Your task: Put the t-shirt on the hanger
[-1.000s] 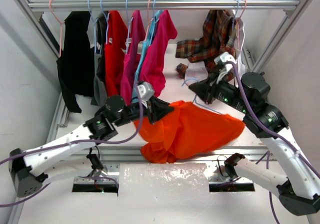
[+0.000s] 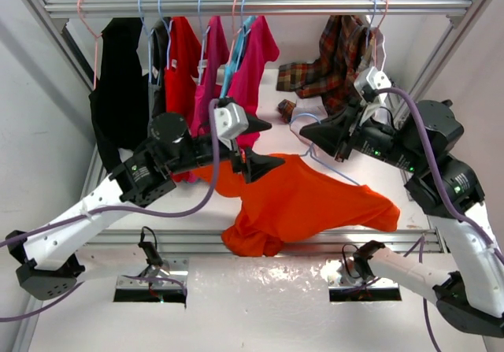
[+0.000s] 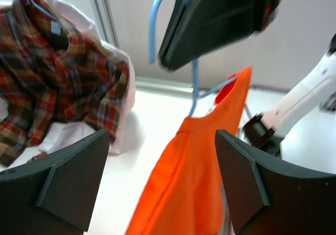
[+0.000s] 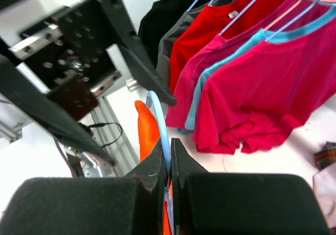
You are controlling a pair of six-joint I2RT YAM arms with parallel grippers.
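The orange t-shirt point(image 2: 299, 206) is draped loosely over the front of the white floor, with a blue hanger point(image 2: 339, 175) along its upper right. My right gripper point(image 2: 335, 139) is shut on that hanger near its hook, seen close up in the right wrist view point(image 4: 169, 182). My left gripper point(image 2: 264, 143) stands open above the shirt's left part, left of the hanger, with nothing between its fingers; in the left wrist view the orange cloth point(image 3: 178, 182) shows beyond its fingers. How far the hanger lies inside the shirt is not clear.
A rail point(image 2: 291, 5) spans the back with hung garments: black, red, pink point(image 2: 244, 100) and others at left, plaid shirts point(image 2: 331, 68) at right. The frame's front bar point(image 2: 197, 240) runs beneath the shirt's lower edge.
My left gripper has moved up and opened, away from the cloth it was at. My right gripper has moved slightly right, and the shirt's right end has shifted right.
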